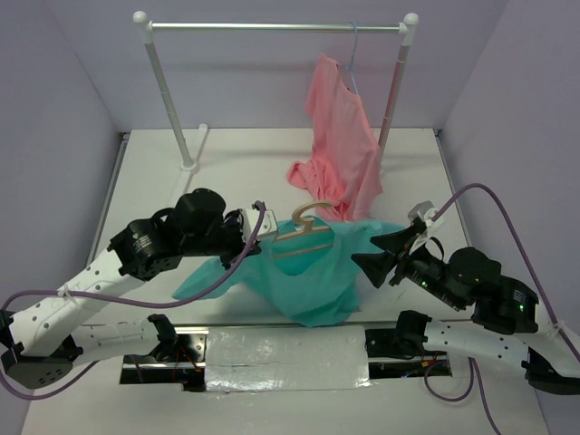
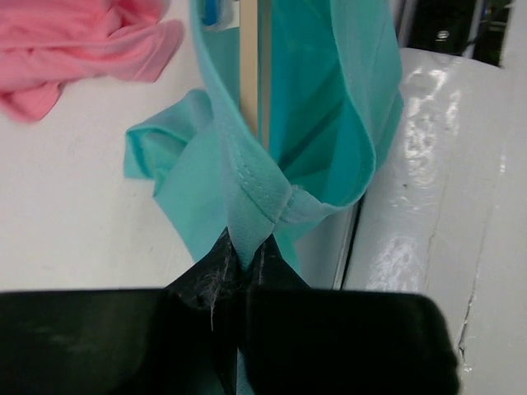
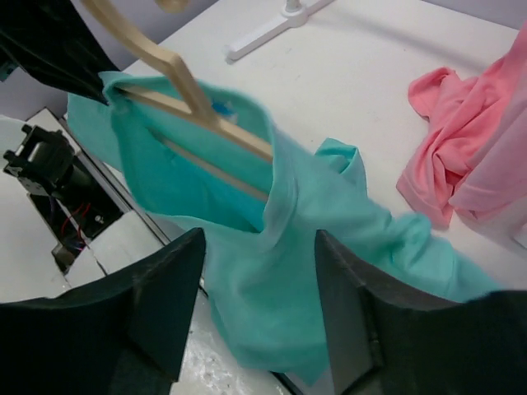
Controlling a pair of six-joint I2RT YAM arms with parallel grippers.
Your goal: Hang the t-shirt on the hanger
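A teal t-shirt [image 1: 308,290] lies spread over the table's front middle, its collar opening lifted around a wooden hanger [image 1: 315,207]. In the right wrist view the hanger [image 3: 192,99] has its bar inside the shirt's opening, with the hook outside. My left gripper is shut on the gathered teal fabric [image 2: 255,197] at one end of the hanger. My right gripper [image 1: 385,258] stands open to the right of the hanger, above the shirt; in its wrist view nothing is between the fingers.
A white rail [image 1: 272,27] stands at the back, with a pink garment [image 1: 337,145] on a blue hanger at its right end, partly resting on the table [image 1: 245,154]. The back left of the table is mostly clear.
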